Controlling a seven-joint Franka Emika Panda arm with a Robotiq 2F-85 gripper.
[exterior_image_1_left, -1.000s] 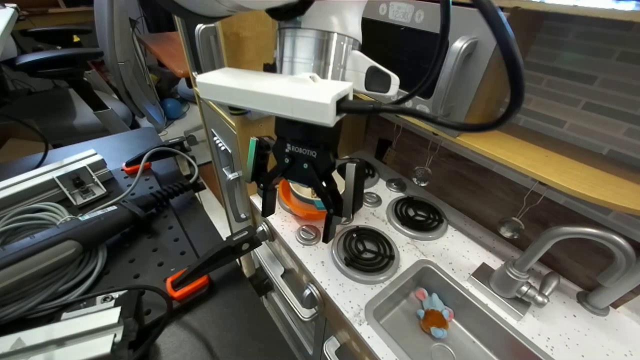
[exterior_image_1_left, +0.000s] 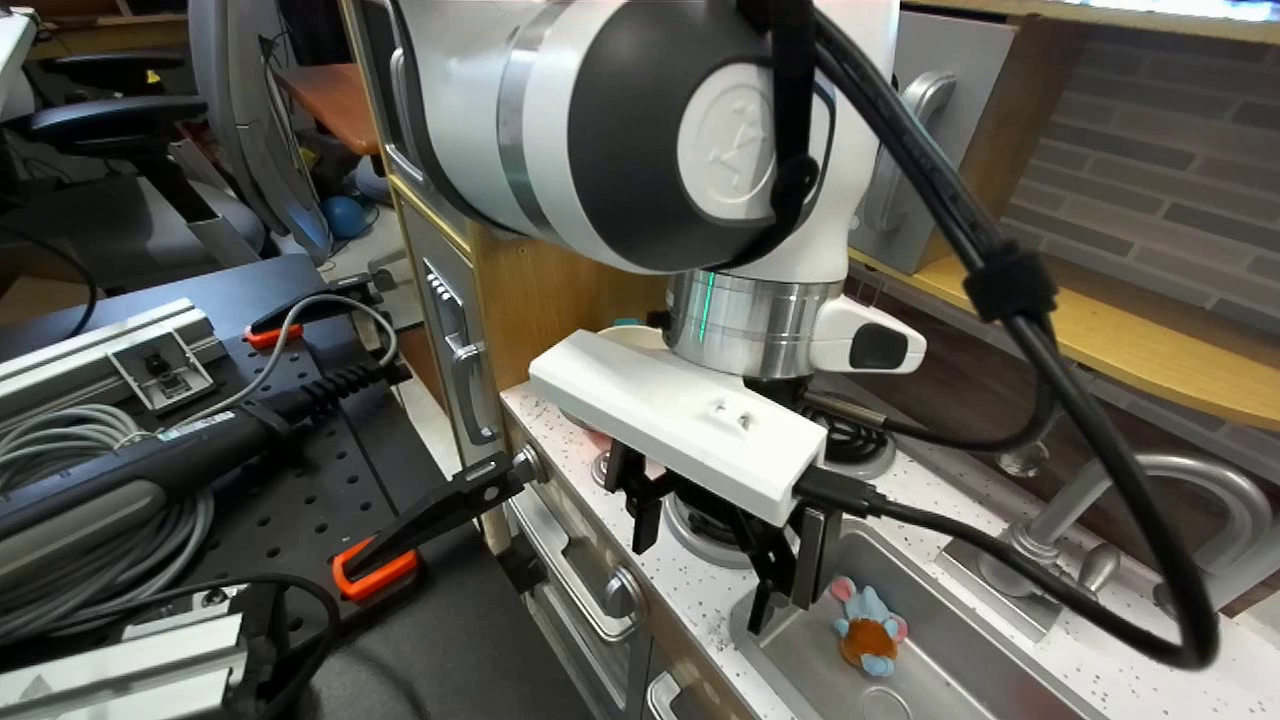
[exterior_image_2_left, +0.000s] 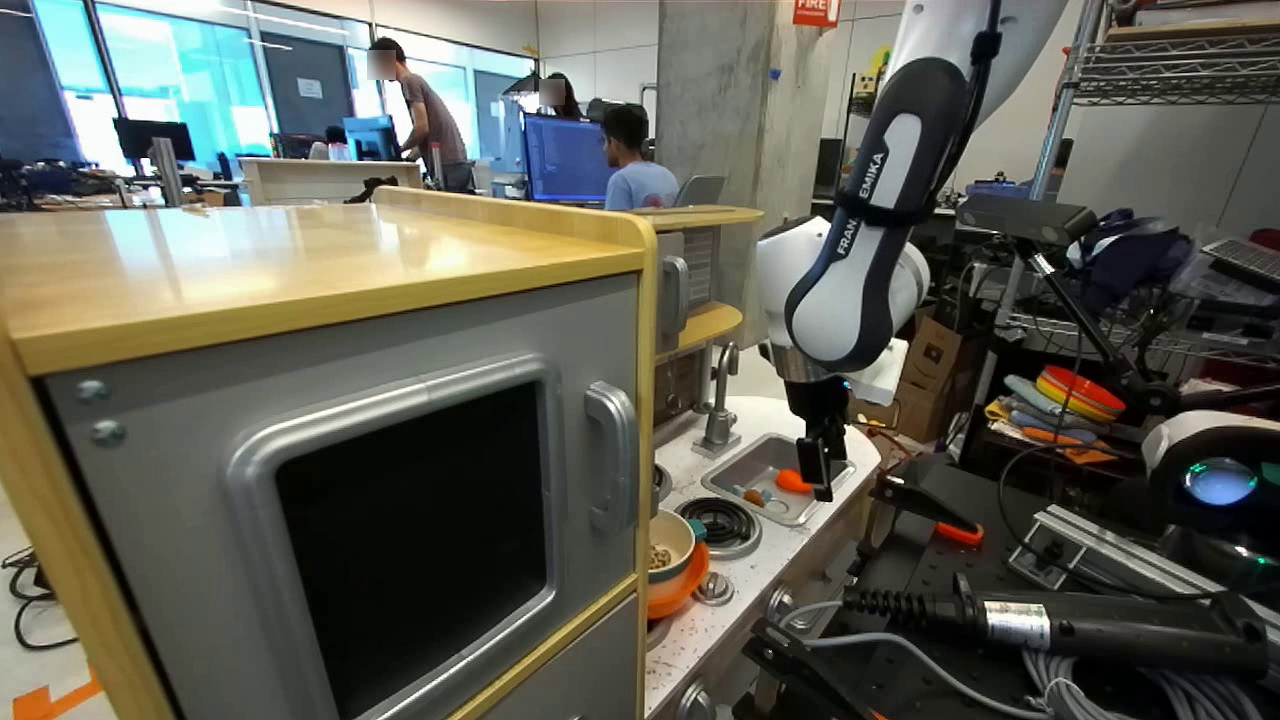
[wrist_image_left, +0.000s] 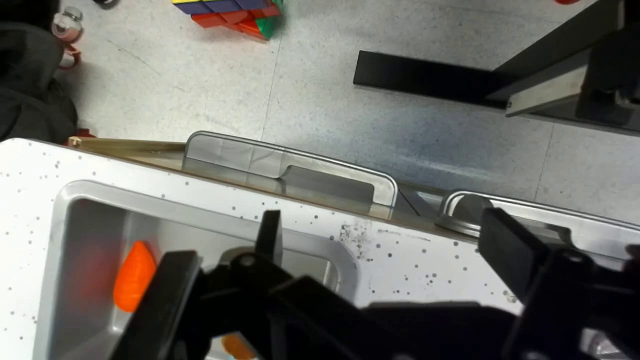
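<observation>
My open gripper (exterior_image_1_left: 705, 570) hangs over the counter between the front burner and the sink, its fingers apart and nothing between them. From the wrist view, the gripper spans the counter's front strip and the sink's corner. In the sink (wrist_image_left: 198, 211) lies an orange, teardrop-shaped thing (wrist_image_left: 134, 277). A blue and brown plush toy (exterior_image_1_left: 869, 628) lies there too; in the wrist view the fingers hide most of it. At the stove's far end, an orange bowl (exterior_image_2_left: 681, 584) stands under a light bowl (exterior_image_2_left: 674, 550) with small tan pieces inside.
The faucet (exterior_image_1_left: 1122, 504) rises behind the sink. A black workbench (exterior_image_1_left: 444, 624) with clamps and cables stands across from the counter. Drawer handles (wrist_image_left: 336, 174) jut from the counter front. Below the upper shelf (exterior_image_1_left: 1140, 348), the arm covers part of the burners.
My arm has moved from above the stacked bowls toward the sink and lower, and the gripper has turned. The fingers were open before too. The plush toy has not moved.
</observation>
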